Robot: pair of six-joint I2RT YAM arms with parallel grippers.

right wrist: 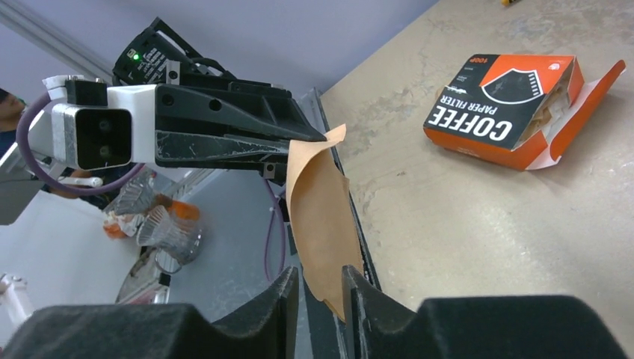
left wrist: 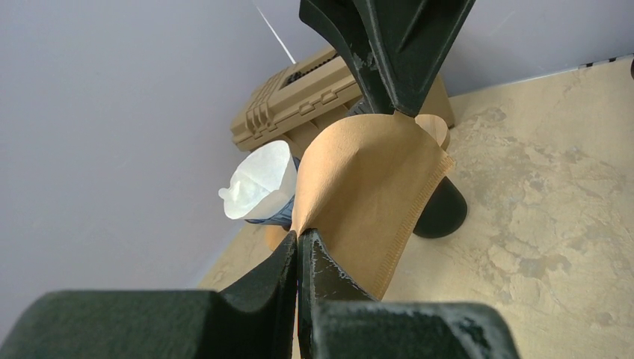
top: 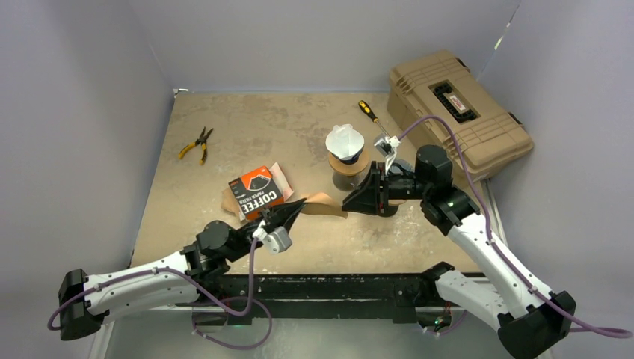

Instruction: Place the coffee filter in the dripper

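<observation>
A brown paper filter (top: pixel 321 206) spans between the grippers; my left gripper is shut on its near edge. My right gripper (top: pixel 348 203) is at the far edge, its fingertips either side of it or nearly so, a small gap between them in the right wrist view. Whether it grips the paper is unclear. The white dripper (top: pixel 345 138), translucent or lined, stands on a wooden-topped stand (top: pixel 337 158) behind them.
An open coffee filter box (right wrist: pixel 493 105) lies left of center. Pliers (top: pixel 196 143), a screwdriver (top: pixel 368 112) and a tan case (top: pixel 456 112) are toward the back. A dark object with a wooden part is under the right arm.
</observation>
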